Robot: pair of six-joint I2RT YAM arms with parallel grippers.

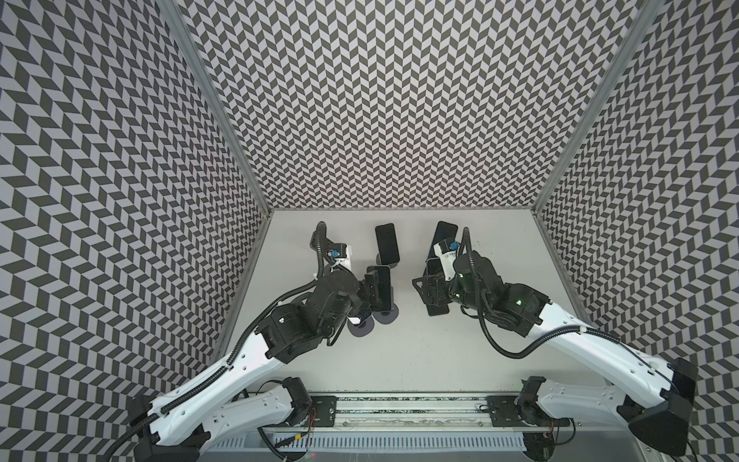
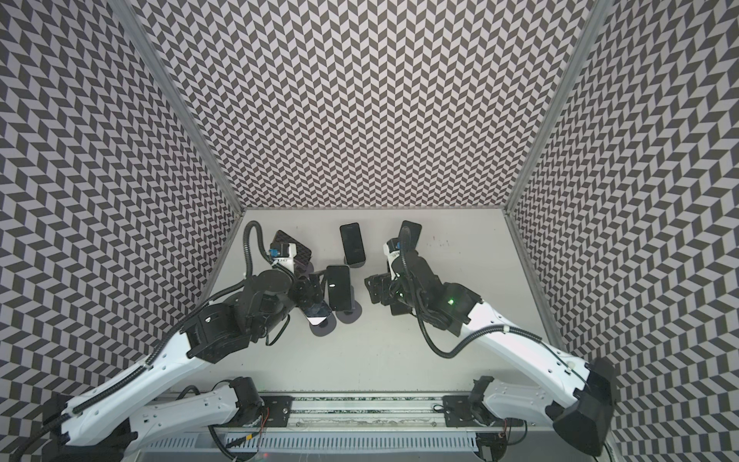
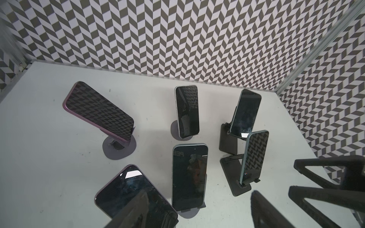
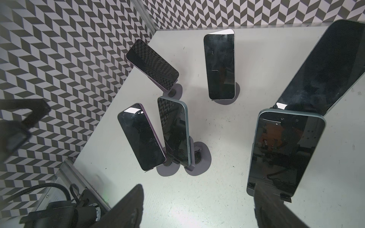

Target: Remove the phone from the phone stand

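Observation:
Several phones lean in stands on the table. In the left wrist view, a teal-edged phone [image 3: 190, 176] stands near the middle, beyond the open fingers of my left gripper. Left of it lean a near purple-edged phone [image 3: 131, 195] and a far one [image 3: 98, 110]; a silver-edged phone [image 3: 188, 112] is at the back. My right gripper is open too, with nothing between its fingers. In its view, a second teal-edged phone [image 4: 287, 153] stands upright in a stand at right, before a dark phone [image 4: 327, 66]. From above, my right gripper overlaps those phones.
Bare table [image 1: 408, 354] lies in front of the stands. Patterned walls [image 1: 408, 115] enclose the back and sides. The stands' round bases [image 4: 199, 159] sit close together at left. Little room separates the two arms over the middle.

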